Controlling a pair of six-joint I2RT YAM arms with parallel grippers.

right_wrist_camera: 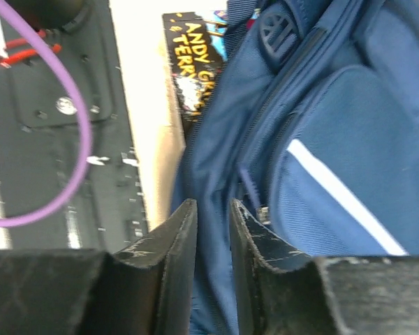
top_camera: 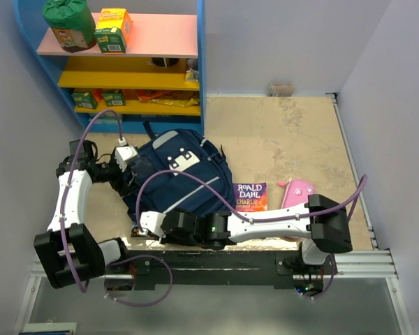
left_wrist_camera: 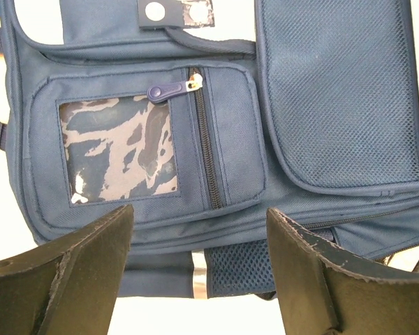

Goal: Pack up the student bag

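Observation:
The navy backpack point(top_camera: 192, 150) lies flat on the worktop, its clear-window pocket point(left_wrist_camera: 119, 150) and mesh pocket point(left_wrist_camera: 339, 91) under my left gripper, which is open and empty. My right gripper hangs over the bag's front zipped edge, empty, fingertips fairly close together. A dark book with yellow lettering point(right_wrist_camera: 192, 63) is partly tucked beside the bag. A Roald Dahl book point(top_camera: 250, 195) lies to the right, partly behind my right arm, and a pink case point(top_camera: 298, 191) lies farther right.
A blue shelf unit with a pink top shelf point(top_camera: 160, 31) stands behind the bag, holding boxes and packets. The back right of the worktop point(top_camera: 293, 132) is clear. Grey walls border the sides.

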